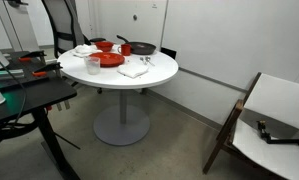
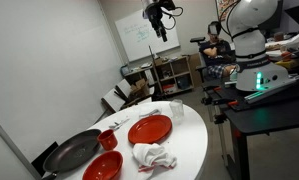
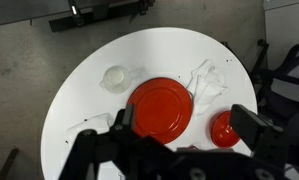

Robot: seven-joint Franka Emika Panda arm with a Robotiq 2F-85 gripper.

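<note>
A round white table [image 1: 166, 68] holds a red plate [image 3: 161, 105], a clear cup [image 3: 116, 77], a red bowl [image 3: 224, 130], a red mug [image 2: 108, 139] and a black pan [image 2: 75, 152]. One crumpled white cloth [image 3: 207, 82] lies beside the plate near the bowl; another cloth [image 1: 134, 70] lies on the plate's opposite side. High above the tabletop hangs my gripper, clear of everything on it. Its dark fingers stand well apart in the wrist view, with nothing visibly held between them. They cover part of the table, and the pan is not visible there.
The black bench [image 1: 37, 98] carrying the arm's base stands close by the round table. Far to the right in exterior view 1 is a white-cushioned chair [image 1: 274, 145]. Open floor [image 1: 169, 145] lies between table and chair.
</note>
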